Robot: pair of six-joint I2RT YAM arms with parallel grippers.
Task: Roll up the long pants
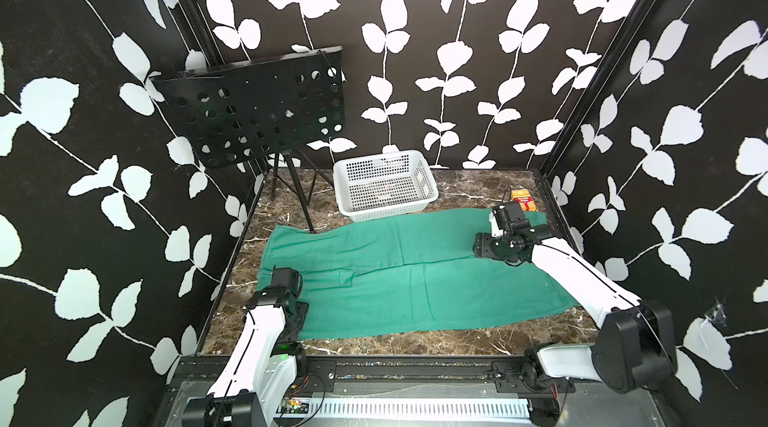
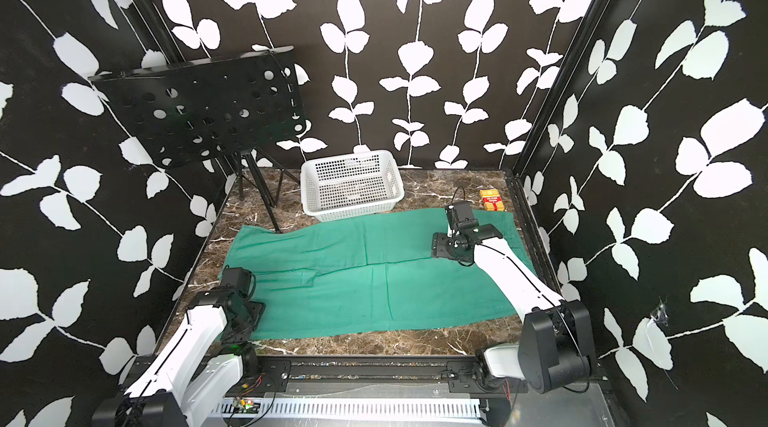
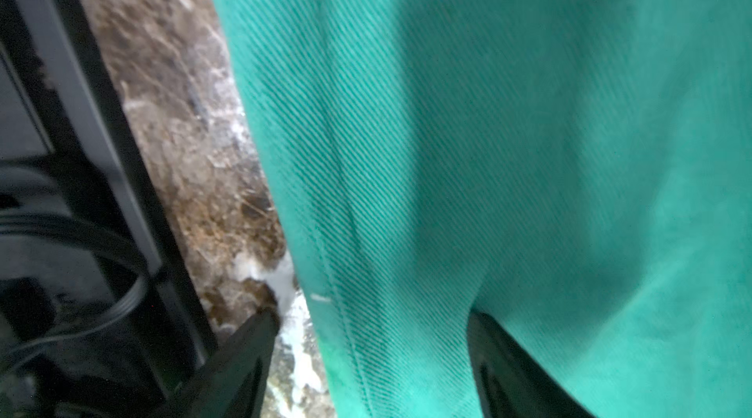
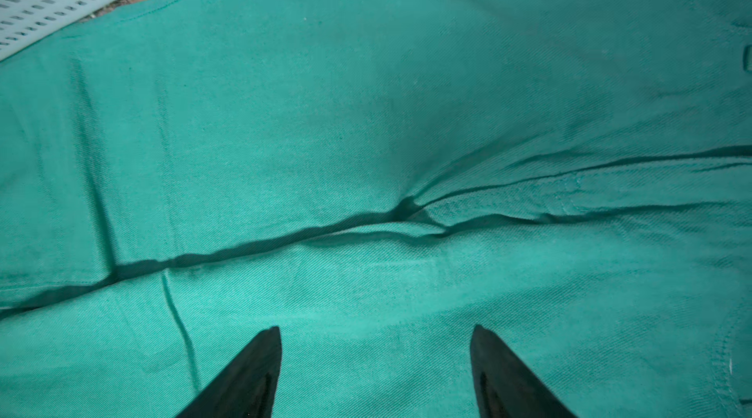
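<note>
The long pants (image 1: 384, 291), teal green, lie spread flat across the table, with a lengthwise fold between the two legs. My left gripper is over the near-left edge of the cloth; its fingers stand apart, one over the bare table beside the stitched edge and the other over the fabric. Above the pants toward their right end is my right gripper, fingers apart, with flat cloth visible below and between them. Neither gripper shows fabric pinched.
A white basket (image 1: 385, 185) stands behind the pants. To its left is a black perforated board (image 1: 260, 107) on a tripod. An orange-yellow box (image 1: 524, 199) sits at the back right. A strip of marble table (image 1: 416, 343) shows along the front.
</note>
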